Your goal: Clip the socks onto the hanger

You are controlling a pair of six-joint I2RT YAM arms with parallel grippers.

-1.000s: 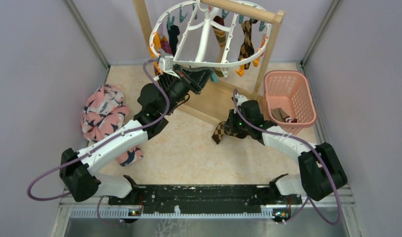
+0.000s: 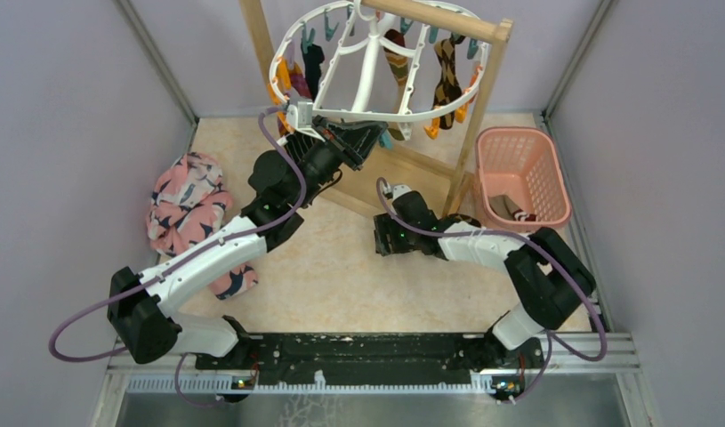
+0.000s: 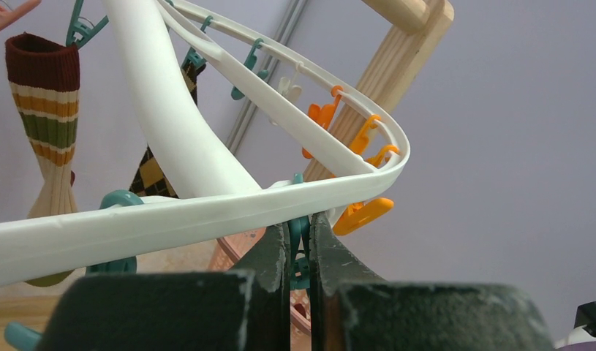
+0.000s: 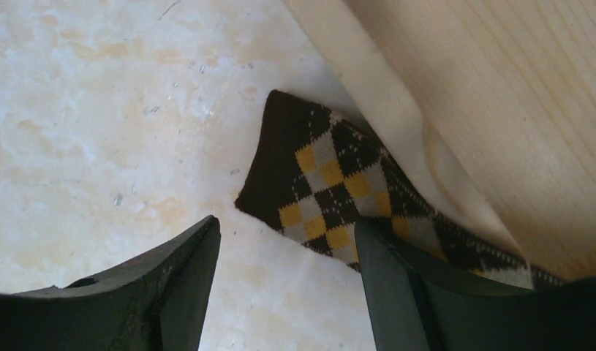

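The white ring hanger (image 2: 369,71) carries several teal and orange clips, with socks hung from some, among them a striped sock (image 3: 46,110). My left gripper is shut on a teal clip (image 3: 298,274) at the hanger's front bar. My right gripper is open, low over a black-and-yellow argyle sock (image 4: 317,175) lying on the floor beside the wooden stand's base (image 4: 499,110). The sock's cuff end lies ahead of the fingers, with nothing held between them.
A pink basket (image 2: 521,156) with another sock (image 2: 510,209) inside stands at the right. A pink floral cloth (image 2: 185,205) lies at the left. The front middle of the floor is clear.
My right gripper has moved left and down over the argyle sock, which has flattened out since a second ago. The left arm has stayed in place.
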